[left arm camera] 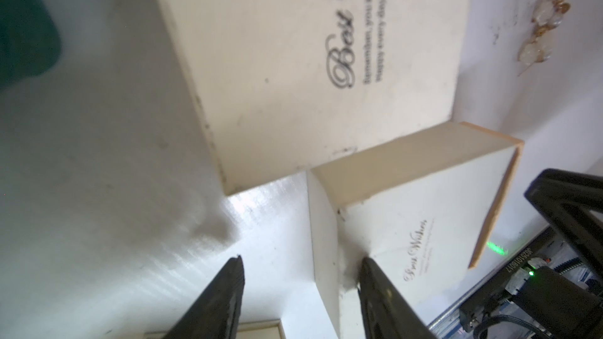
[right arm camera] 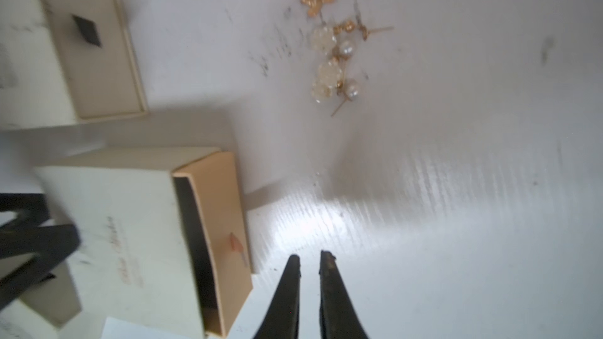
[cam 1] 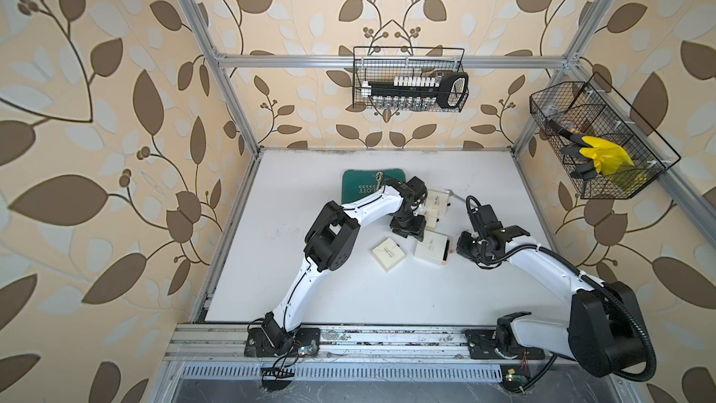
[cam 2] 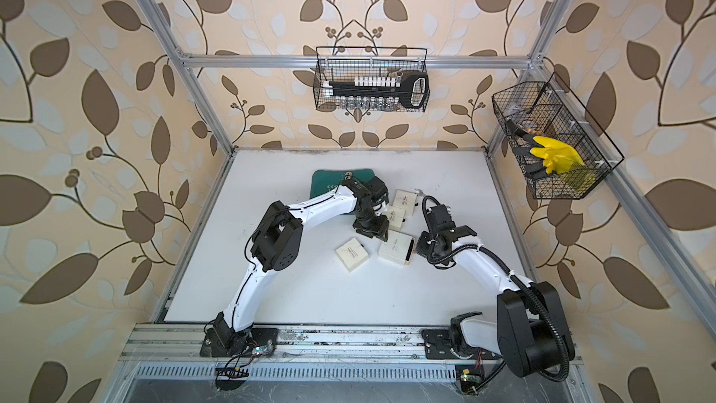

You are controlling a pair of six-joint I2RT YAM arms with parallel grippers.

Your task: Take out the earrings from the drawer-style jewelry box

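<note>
A white drawer box (cam 1: 430,246) printed "Best Wishes" lies mid-table, its drawer slightly out on the right, with an orange front (right arm camera: 227,238). My left gripper is shut on this box's rear part, seen in the left wrist view. My right gripper is just right of the box, its fingertips slightly apart with nothing between them. Pearl and gold earrings (right arm camera: 333,69) lie loose on the table above it in the right wrist view. Another box (left arm camera: 282,56) lies behind, its drawer shut, with a dark pull tab on its end (right arm camera: 103,69).
A further white box (cam 1: 388,253) lies to the left. A green case is at the back, partly under my left arm. The left table and right front are otherwise clear. Wire baskets hang on the frame.
</note>
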